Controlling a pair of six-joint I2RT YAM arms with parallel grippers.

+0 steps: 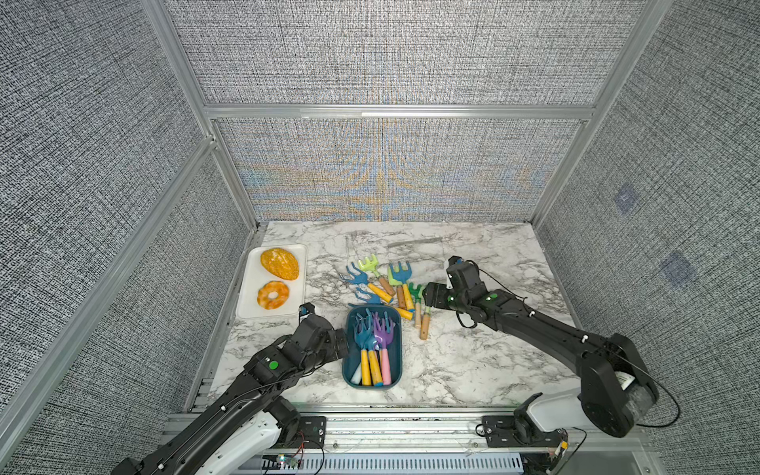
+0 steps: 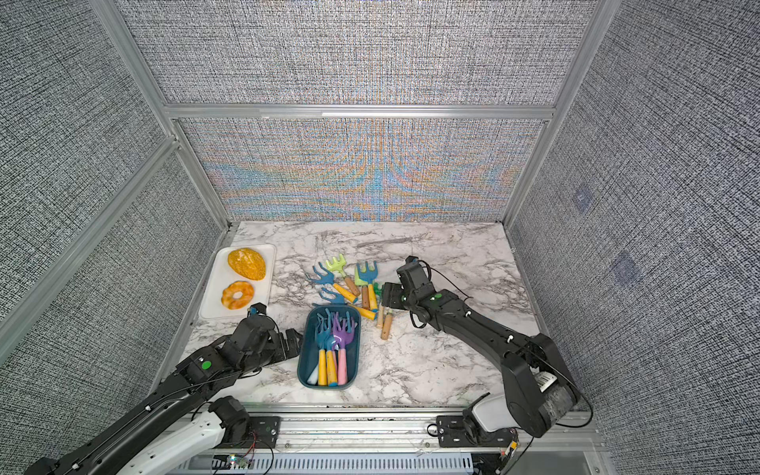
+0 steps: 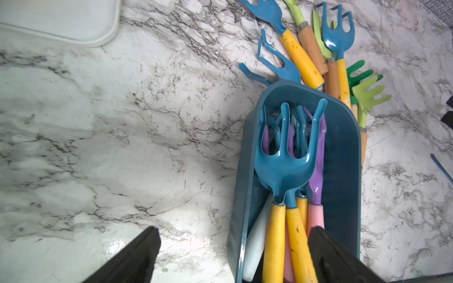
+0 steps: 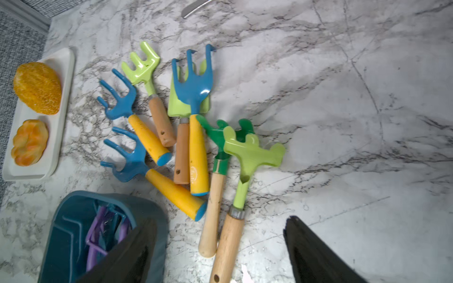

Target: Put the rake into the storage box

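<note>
The dark teal storage box (image 3: 350, 188) stands near the table's front and holds several rakes, among them a blue rake (image 3: 285, 169) with a yellow handle and a purple one with a pink handle. Outside, behind it, more rakes lie in a loose fan: blue ones with yellow handles (image 4: 198, 89), a dark green rake (image 4: 220, 166) and two light green rakes (image 4: 247, 158) with wooden handles. Just left of the box my left gripper (image 1: 342, 345) is open and empty. My right gripper is open above the wooden-handled rakes, touching none that I can see.
A white tray (image 1: 249, 297) with a bread (image 1: 280, 263) and a ring-shaped pastry (image 1: 273, 294) stands at the left. A light green shovel (image 4: 177, 106) lies under one blue rake. The table's right half is bare beneath the right arm.
</note>
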